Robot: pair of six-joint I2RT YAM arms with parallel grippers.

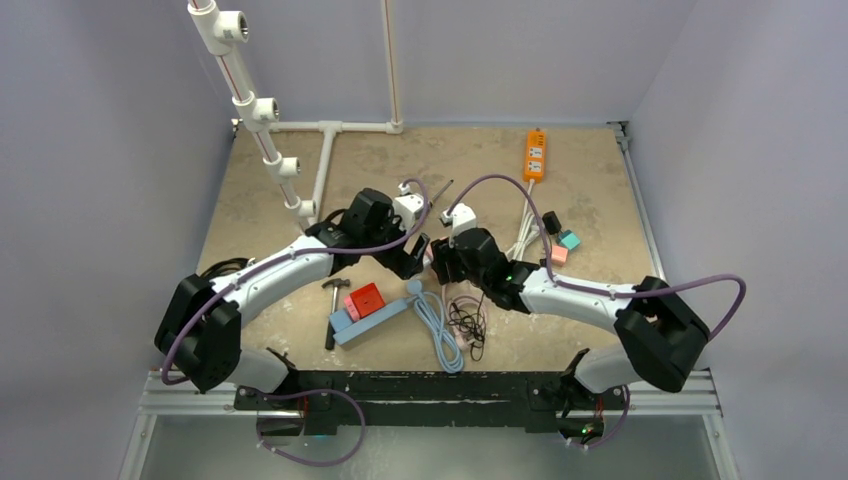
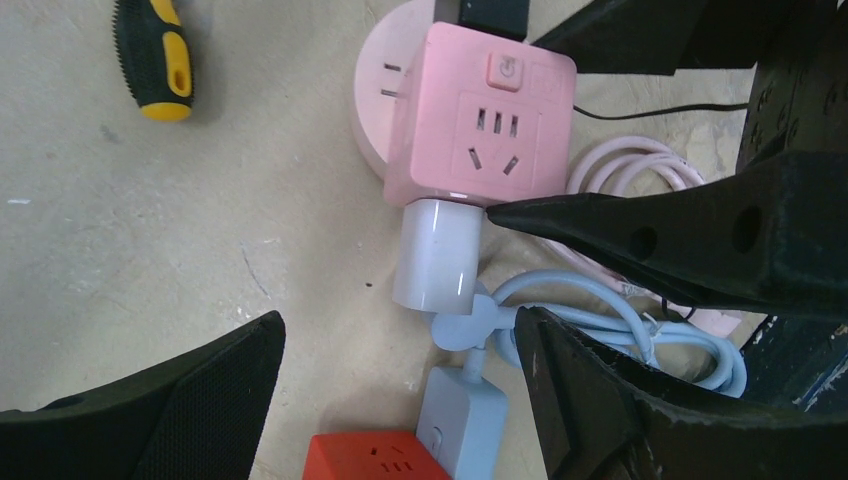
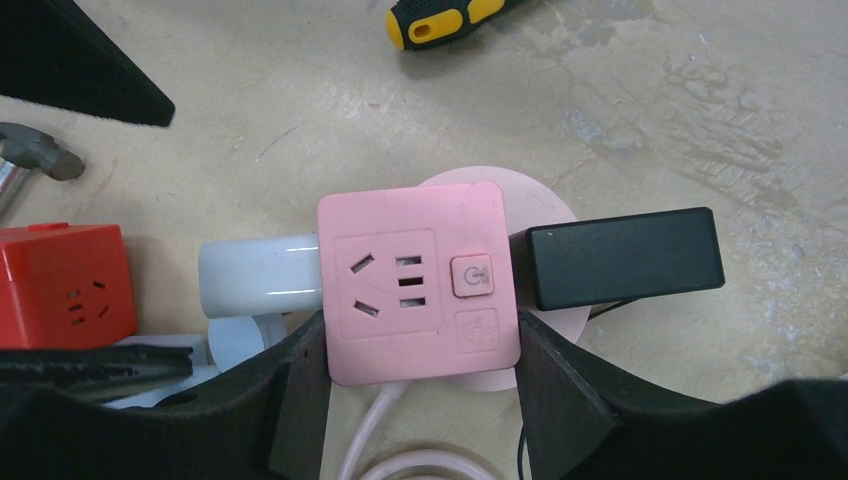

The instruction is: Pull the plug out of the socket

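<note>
A pink socket block [image 3: 419,350] with slots and a power button has my right gripper shut on its two sides. Out of one side sticks a white plug [image 2: 438,258]; from the opposite side juts a black plug [image 3: 625,260]. My left gripper is open. In the right wrist view, the left gripper has its fingers spread beyond the white plug's outer end, with a gap to it. From above, both grippers meet closely mid-table and mostly cover the socket and plugs.
A round pink base [image 3: 545,205] lies under the block. Close by are a red socket cube [image 3: 70,285], a coiled light-blue cable [image 1: 437,335], a hammer [image 3: 40,150] and a yellow-black screwdriver [image 2: 155,60]. An orange power strip [image 1: 535,155] lies at the back right.
</note>
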